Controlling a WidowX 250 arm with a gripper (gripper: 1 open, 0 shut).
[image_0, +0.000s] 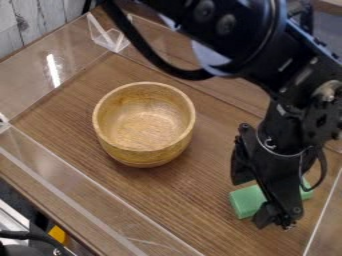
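Observation:
A light green block (249, 204) lies on the wooden surface at the lower right, partly hidden by my black gripper (270, 190), which is lowered right over it. The gripper is open, its fingers around the block's area; whether they touch it is unclear. A wooden bowl (144, 145) stands to the left.
Clear plastic walls (40, 80) border the surface on the left and back. Bare wood (107, 200) lies between the bowl and the near edge. Black cables arch over the top of the view.

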